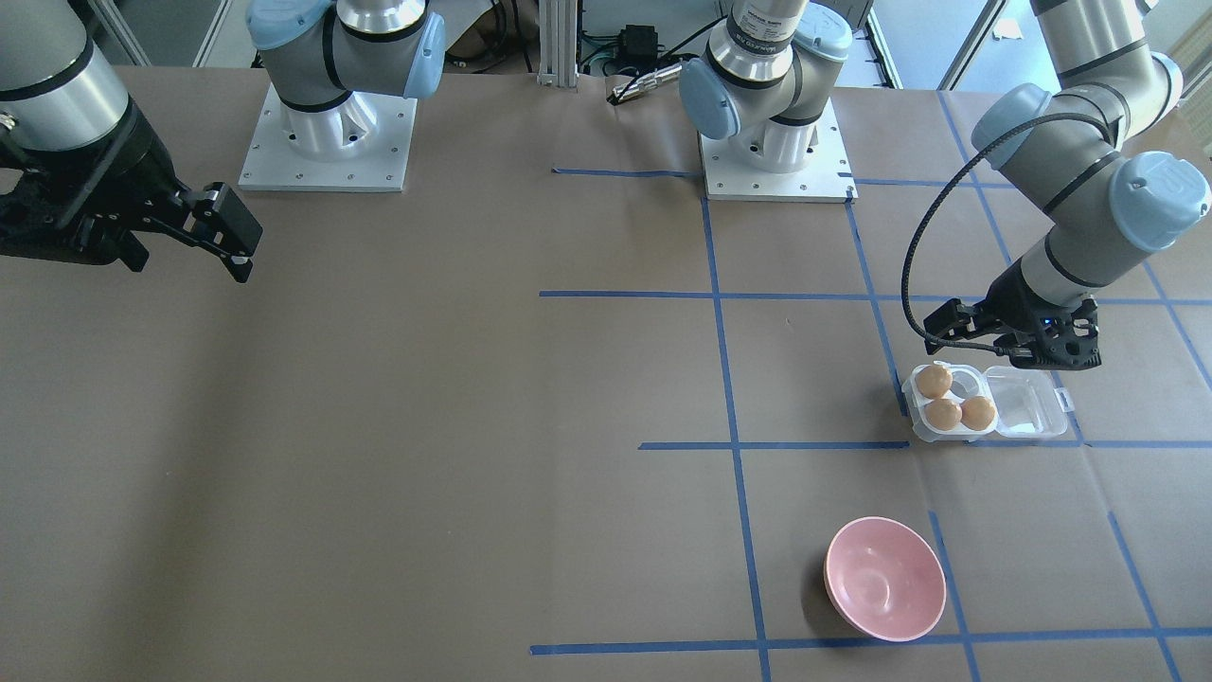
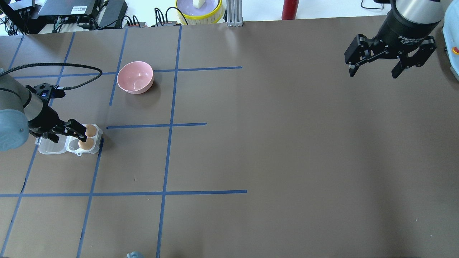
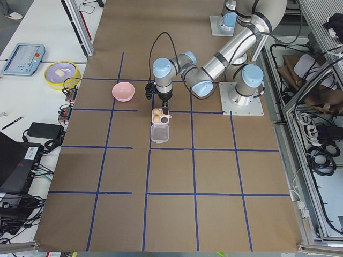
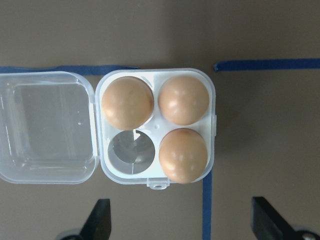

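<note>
A clear egg carton with a white insert [image 1: 952, 421] lies open, holding three brown eggs [image 4: 182, 155] and one empty cup [image 4: 131, 152]; its clear lid [image 4: 47, 127] is folded out to one side. My gripper hangs just above the carton, its fingertips wide apart at the bottom of the wrist view with nothing between them. A pink bowl [image 1: 885, 578] stands empty on the taped table, apart from the carton.
A second arm with a black gripper [image 2: 383, 49] hangs over the far side of the table. Other arm bases [image 1: 778, 170] stand at the back. The middle of the table [image 1: 477, 398] is clear.
</note>
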